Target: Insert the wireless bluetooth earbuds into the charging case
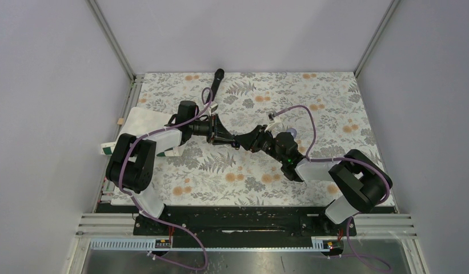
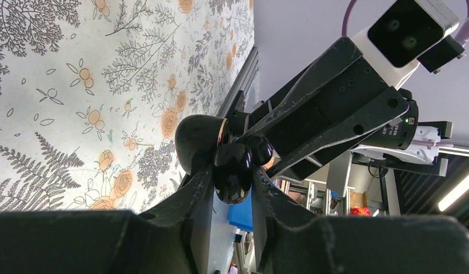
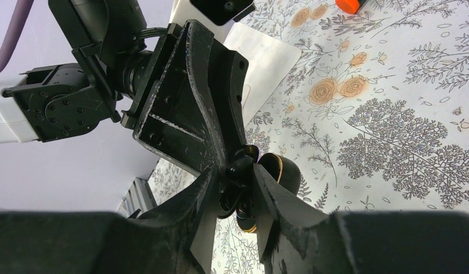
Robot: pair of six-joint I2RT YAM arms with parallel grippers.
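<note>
My two grippers meet near the middle of the flowered table in the top view, the left gripper (image 1: 225,138) from the left, the right gripper (image 1: 246,142) from the right. The left wrist view shows my left gripper shut on a glossy black piece (image 2: 232,180), with the black, gold-rimmed charging case (image 2: 193,142) just behind it and a second glossy piece (image 2: 259,149) beside it. In the right wrist view a glossy black earbud (image 3: 239,171) is at my right fingertips by the open case (image 3: 286,171); whether it is seated, and how far the right fingers stand apart, I cannot tell.
A black microphone (image 1: 216,81) lies at the back. White sheets (image 1: 141,123) lie under and left of my left arm. A small lilac object (image 1: 291,132) is partly hidden behind my right gripper. The table's front and back right are clear.
</note>
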